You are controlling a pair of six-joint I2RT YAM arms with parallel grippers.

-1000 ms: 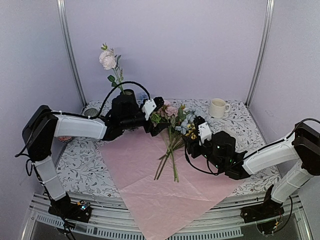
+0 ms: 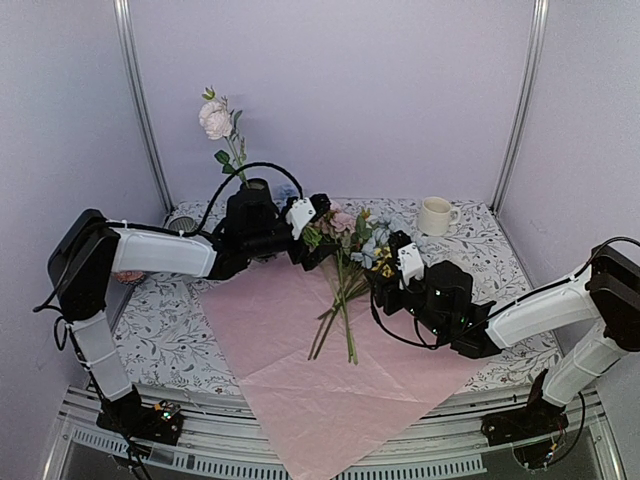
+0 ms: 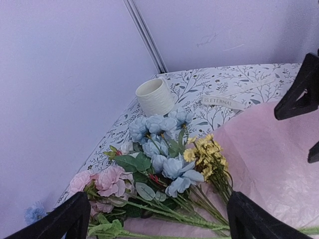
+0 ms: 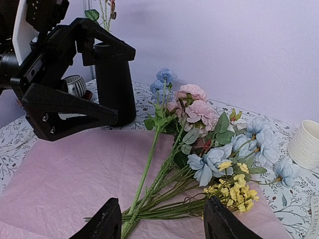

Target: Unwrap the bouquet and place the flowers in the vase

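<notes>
Pink flowers, blue flowers and small yellow flowers lie bunched together, their green stems crossing on pink paper. The black vase stands at the back left, a white flower rising from it; my left arm partly covers it from above. My left gripper is open over the pink and blue blooms, nothing held. On the right side of the bunch, my right gripper is also open and empty, with stems and yellow flowers in front of its fingers.
A white mug stands at the back right. A lettered ribbon lies on the patterned table. Behind my left gripper, a ribbed container sits left of the vase. Both grippers are close together; the paper's front is clear.
My left gripper has shifted very slightly to the right. My right arm and the flowers look unmoved.
</notes>
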